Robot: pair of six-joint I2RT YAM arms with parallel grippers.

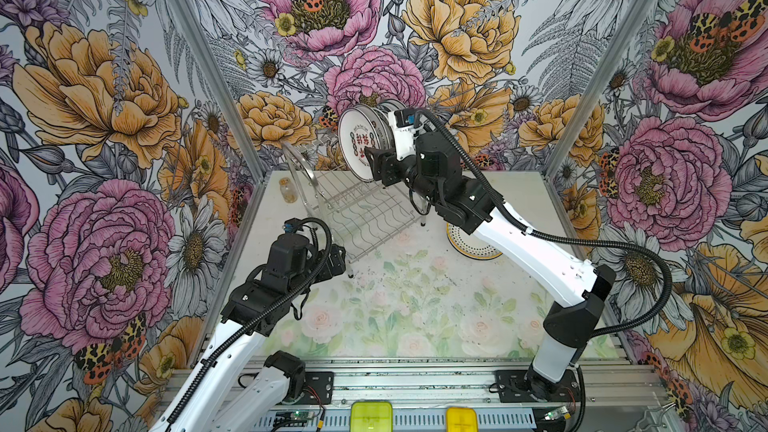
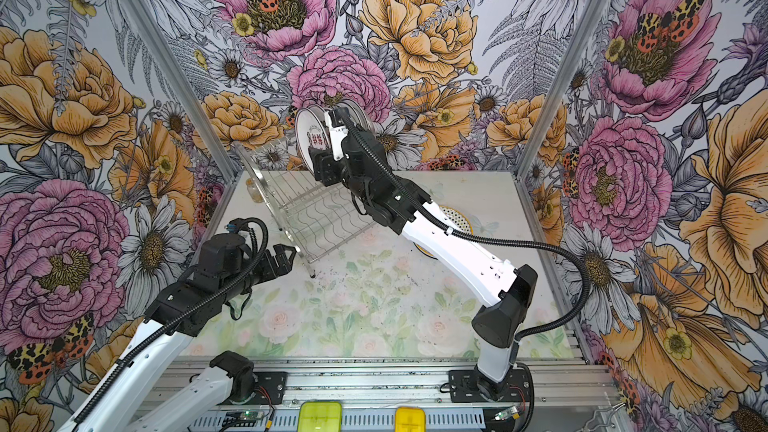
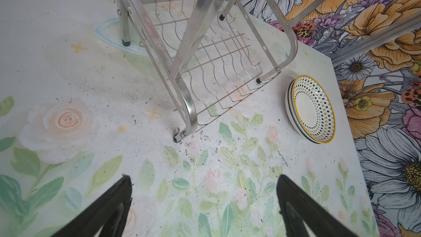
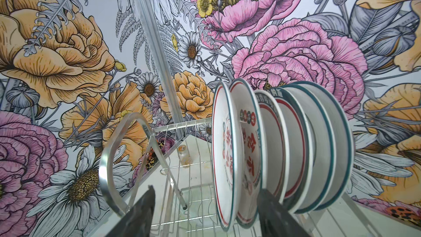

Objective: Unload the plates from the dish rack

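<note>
Several round plates with teal and red rims stand on edge in a row on the upper tier of the metal dish rack [image 3: 144, 39]. At the left end of that row is a white plate [image 4: 222, 153] with red lettering. My right gripper is at the plates, open; the end plate appears between its fingers with free space to its left, while the right finger overlaps the neighbouring plates. Whether either finger touches a plate, I cannot tell. Low in front of the rack, my left gripper is open and empty above the bare tabletop.
Stacked dotted bowls [image 3: 312, 109] with yellow rims rest right of the rack, partly under my right arm in the top views. A small jar [image 1: 289, 189] stands left of the rack. The front tabletop [image 1: 416, 304] is clear.
</note>
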